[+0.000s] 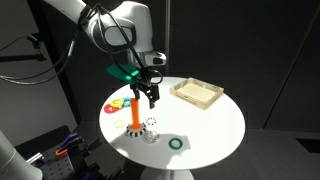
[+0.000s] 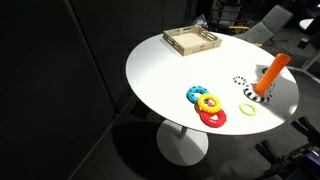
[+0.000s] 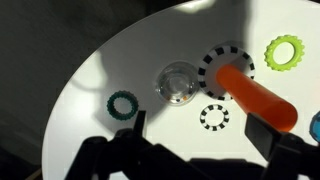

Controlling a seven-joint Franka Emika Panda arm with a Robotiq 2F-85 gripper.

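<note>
An orange post rises from a black-and-white ringed base on the round white table. Above the table, close to the post's top, my gripper stands open with nothing between its fingers. Looking down in the wrist view, the post leans toward the right finger, while the left finger is over bare table. A clear round piece and a small striped ring lie beside the base. Farther left is a dark green ring; a lime ring lies at the upper right.
Red, yellow and blue rings lie bunched near the table edge. An empty light wooden tray sits apart from them. Much of the white tabletop is clear.
</note>
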